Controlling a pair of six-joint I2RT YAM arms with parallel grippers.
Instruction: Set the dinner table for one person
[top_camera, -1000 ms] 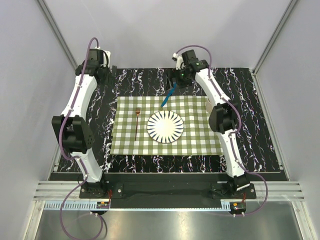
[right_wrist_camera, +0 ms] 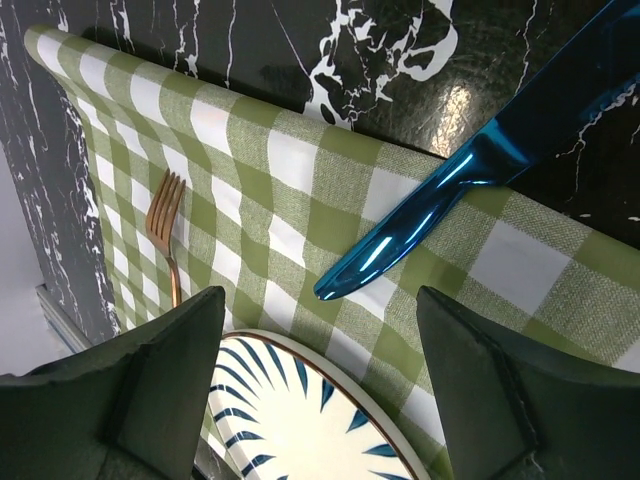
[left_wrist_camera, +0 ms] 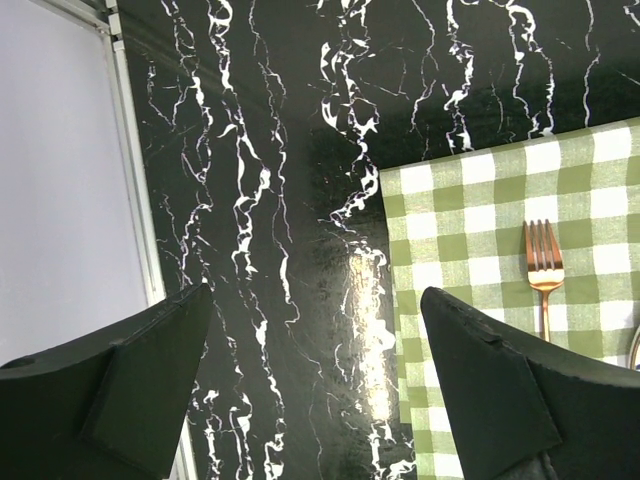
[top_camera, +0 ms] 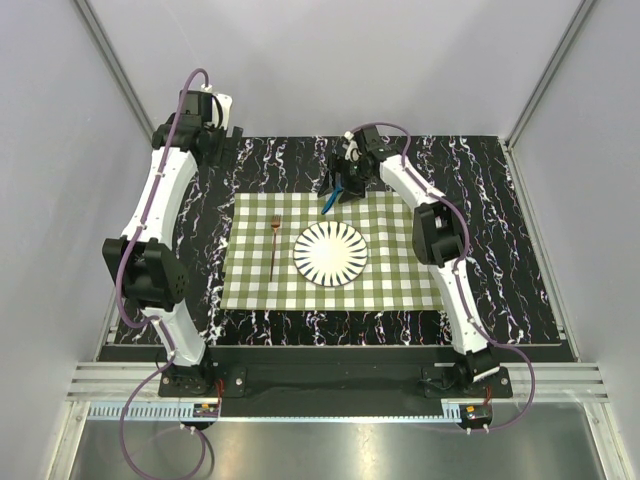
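A shiny blue knife (right_wrist_camera: 415, 215) lies slantwise across the far edge of the green-and-white checked placemat (top_camera: 400, 270), one end on the cloth and the rest over the dark tabletop. My right gripper hovers over the cloth by that end, its fingers apart and nothing held. In the top view the right gripper partly covers the knife (top_camera: 330, 202). A white plate (top_camera: 330, 253) with dark stripes sits mid-placemat; the copper fork (top_camera: 275, 240) lies left of it. Over bare tabletop, beyond the placemat's far left corner, my left gripper is open and empty.
Black marbled tabletop (top_camera: 490, 220) surrounds the placemat, clear on the left. White walls (top_camera: 60, 200) close in the left, right and back. The right arm (top_camera: 435, 230) covers part of the placemat's right side.
My right gripper has shifted left and nearer to the placemat, and now covers more of the knife. The left arm has moved slightly. Knife, plate and fork stay in place.
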